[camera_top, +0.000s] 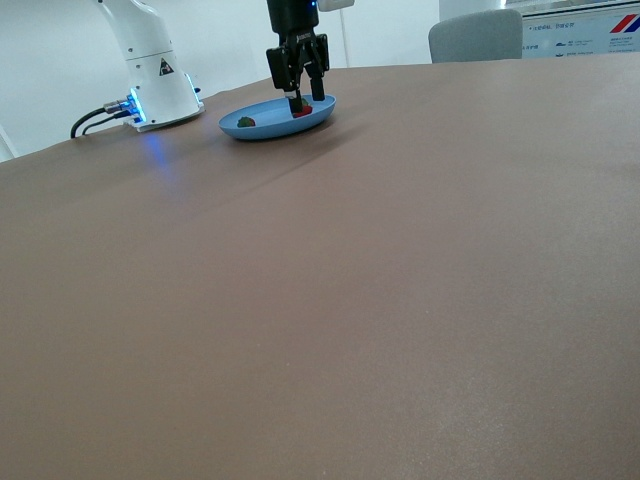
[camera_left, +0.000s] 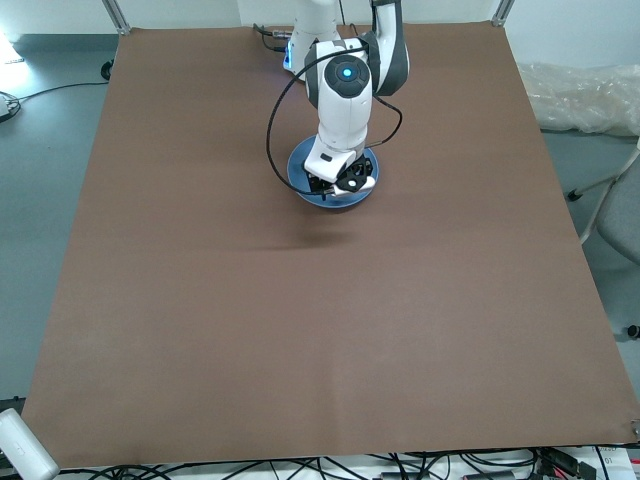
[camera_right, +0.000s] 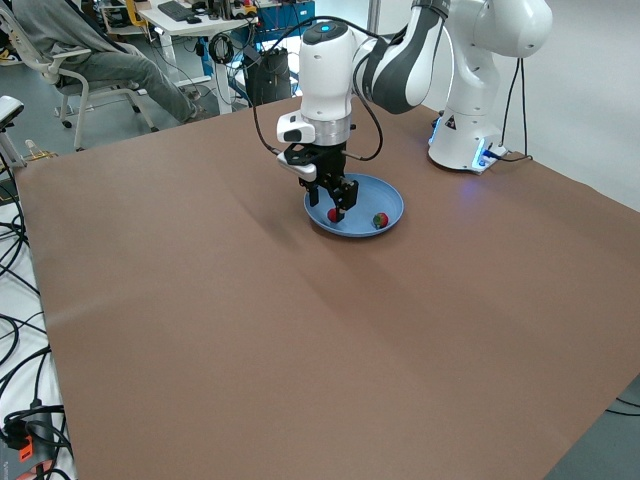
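Observation:
A blue plate (camera_right: 354, 222) rests on the brown table near the base of my arm, with red strawberries on it. One strawberry (camera_right: 381, 221) sits toward the plate's edge; another (camera_right: 332, 215) is right at my gripper (camera_right: 327, 205), partly hidden by it. The top view also shows the plate (camera_top: 255, 131) with my gripper (camera_top: 307, 99) low over it, its two fingers apart around or beside the red fruit. In the left view my wrist hides the fingers and most of the plate (camera_left: 302, 158).
The brown table (camera_left: 330, 310) is bare around the plate. Cables loop from my arm. A chair (camera_left: 620, 210) stands beyond the table's edge, and a person (camera_right: 100, 75) sits at a desk behind.

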